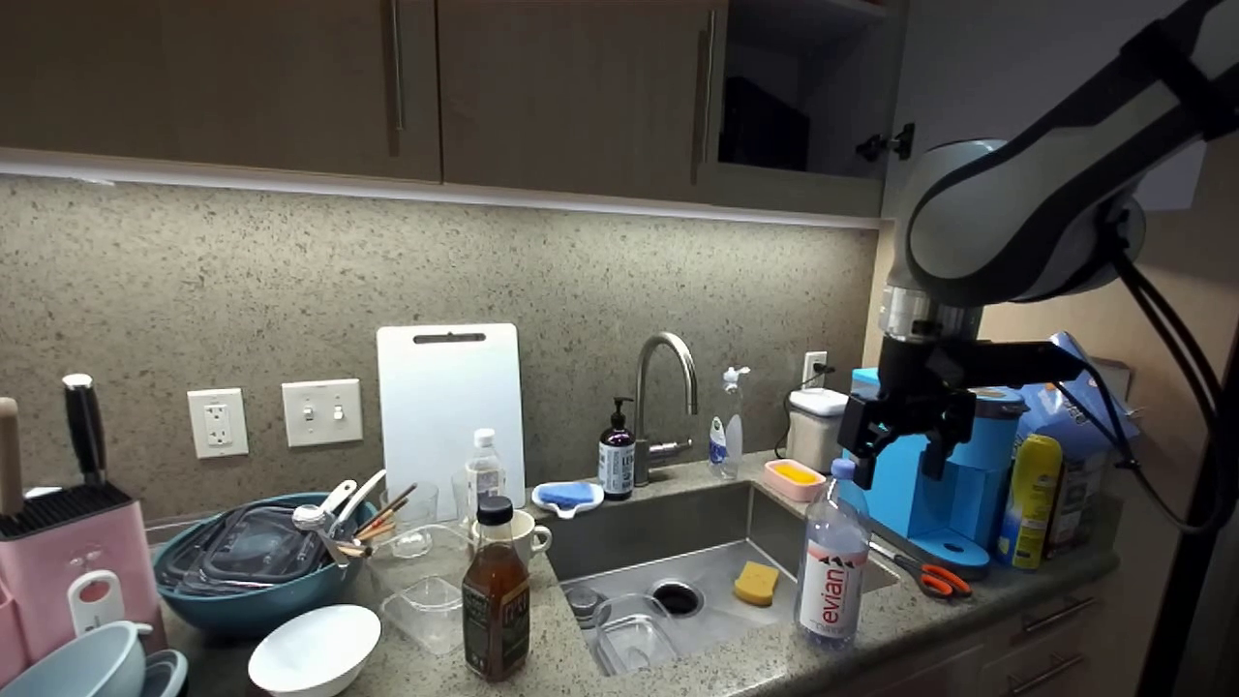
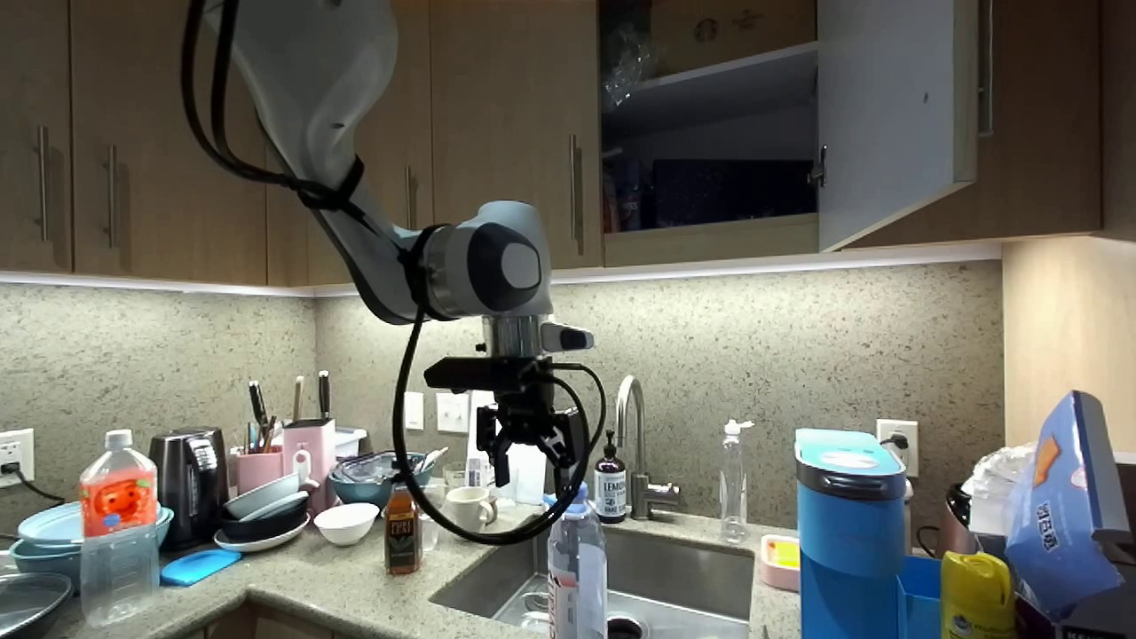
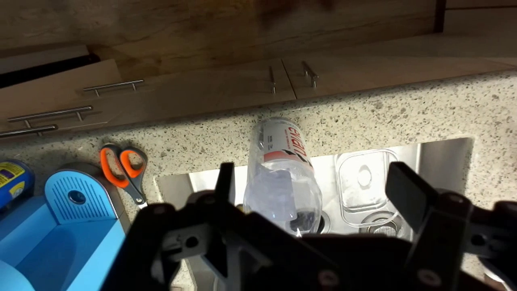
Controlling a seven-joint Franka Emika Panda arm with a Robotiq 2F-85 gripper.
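A clear evian bottle (image 1: pixel 831 569) with a pale purple cap stands upright on the counter's front strip, by the sink's right front corner. In exterior view 2 the bottle (image 2: pixel 578 564) shows below my arm, partly behind a hanging cable. My gripper (image 1: pixel 896 458) points down near the height of the cap, open and holding nothing. From the wrist, the bottle (image 3: pixel 283 189) appears between the spread fingers, nearer the left one; its top end is partly hidden by the gripper body. How far the gripper stands from the bottle in depth, I cannot tell.
The sink (image 1: pixel 709 560) holds a yellow sponge (image 1: pixel 756 583) and a clear container (image 1: pixel 634 637). A blue coffee machine (image 1: pixel 958 482) and orange-handled scissors (image 3: pixel 124 167) lie to the bottle's right. Left of the sink stands a brown tea bottle (image 1: pixel 496 592). An upper cabinet door (image 2: pixel 900 117) hangs open.
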